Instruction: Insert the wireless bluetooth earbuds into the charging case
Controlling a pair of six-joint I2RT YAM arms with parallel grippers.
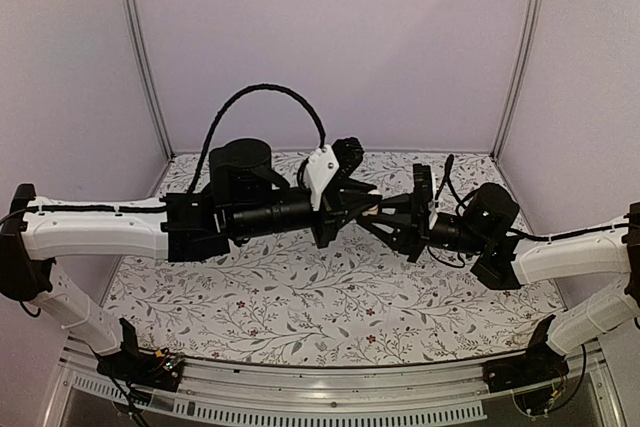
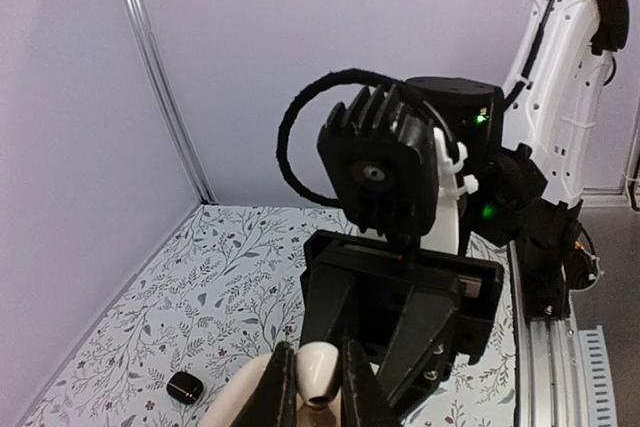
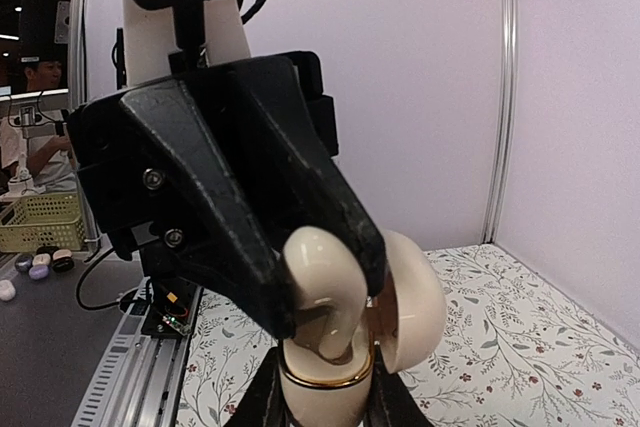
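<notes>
Near the middle of the top view, my left gripper [image 1: 362,201] and right gripper [image 1: 374,217] meet above the table. A glossy white earbud [image 3: 325,267] is pinched between the left fingers, its rounded head facing up. Below it, the white charging case [image 3: 325,402] with a gold rim is gripped by my right gripper, its lid [image 3: 415,302] swung open to one side. The earbud's stem reaches down into the case's mouth; how deep it sits cannot be told. The left wrist view shows the earbud [image 2: 318,371] close up, partly hiding the case behind it.
A small black box-shaped object [image 2: 185,387] lies on the patterned table. Elsewhere the tabletop [image 1: 300,312] looks clear. A yellow basket [image 3: 42,222] and several small cases [image 3: 40,272] stand outside the booth.
</notes>
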